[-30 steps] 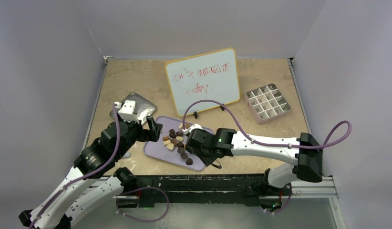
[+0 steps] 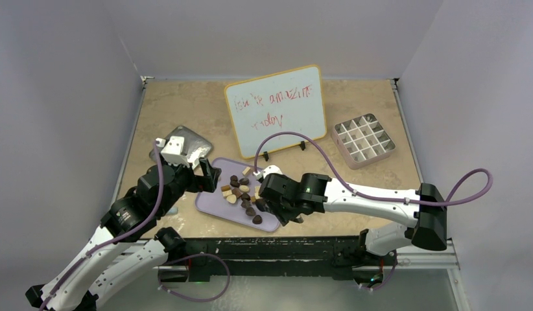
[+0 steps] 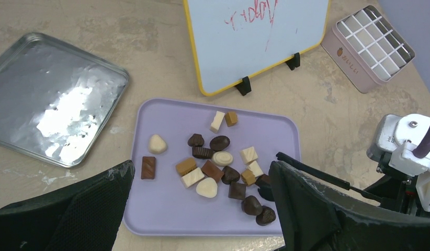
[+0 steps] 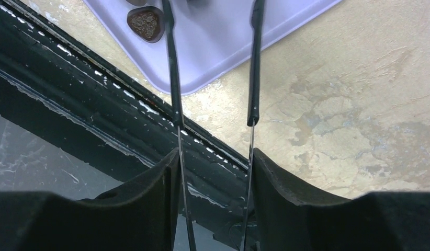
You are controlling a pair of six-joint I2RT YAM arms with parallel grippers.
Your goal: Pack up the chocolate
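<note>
A lilac tray (image 3: pixel 171 214) holds several white, caramel and dark chocolates (image 3: pixel 236 191). My left gripper is open above it, nothing between its fingers. My right gripper is low over the tray's right end in the right wrist view. Its fingers are closed on a pair of tongs, with a dark piece partly visible near the tongs' tips at the top edge; whether that piece is gripped is unclear. A pink box with a white grid of compartments (image 2: pixel 363 139) stands at the back right, its compartments apparently empty.
A whiteboard (image 2: pixel 275 107) on black feet stands behind the tray. A metal tray (image 3: pixel 51 99) lies at left. Bare tabletop separates the lilac tray from the box. Walls surround the sides and back; the table's front edge is close to the lilac tray.
The right arm has shifted slightly to the right in the top view over the last second. The left arm has stayed still.
</note>
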